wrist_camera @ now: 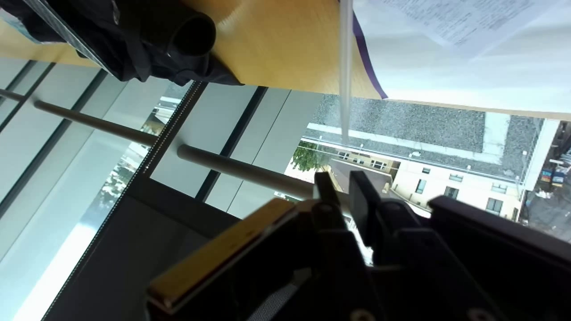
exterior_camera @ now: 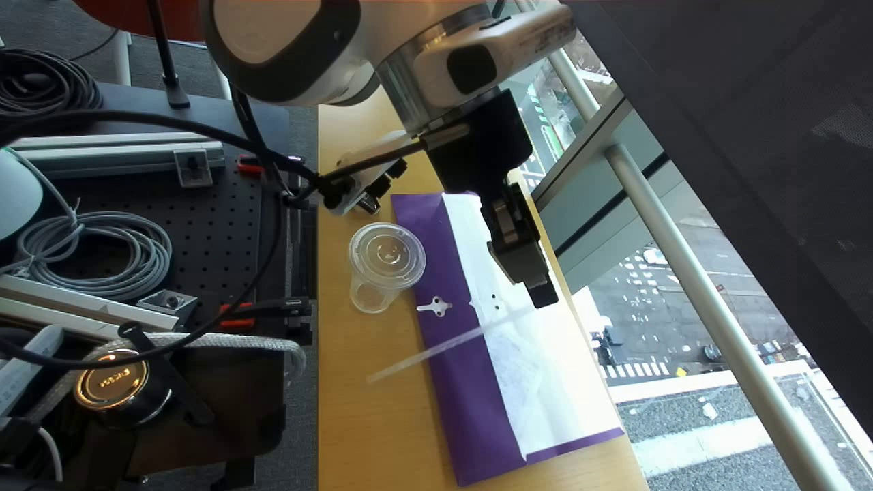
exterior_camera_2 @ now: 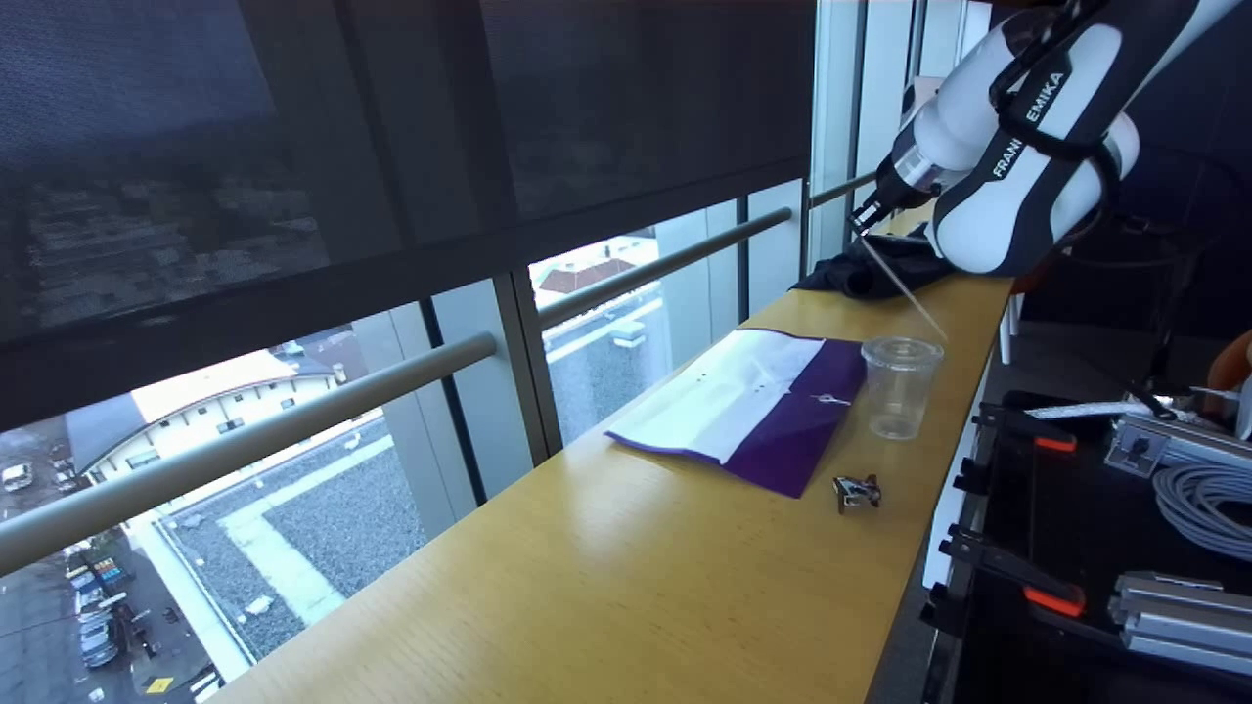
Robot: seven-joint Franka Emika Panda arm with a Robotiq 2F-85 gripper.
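Note:
A clear straw (exterior_camera_2: 901,286) slants down from near my gripper (exterior_camera_2: 866,219), its far end in the air. In the wrist view, a gap shows between the fingers of my gripper. The near end of the straw (wrist_camera: 345,75) appears just beyond the fingertips there; contact is hard to tell. In exterior view 1, my gripper (exterior_camera: 540,293) is over the white part of the purple-and-white folder (exterior_camera: 466,393). The lidded clear cup (exterior_camera: 387,256) stands upright beside the folder, apart from the straw.
A staple remover (exterior_camera_2: 857,491) lies on the wooden ledge (exterior_camera_2: 657,575) near the cup. Dark cloth (exterior_camera_2: 874,270) lies at the ledge's far end. A rail (exterior_camera: 696,270) and window border one side, a black cart (exterior_camera: 196,213) the other. The ledge's near stretch in exterior view 2 is clear.

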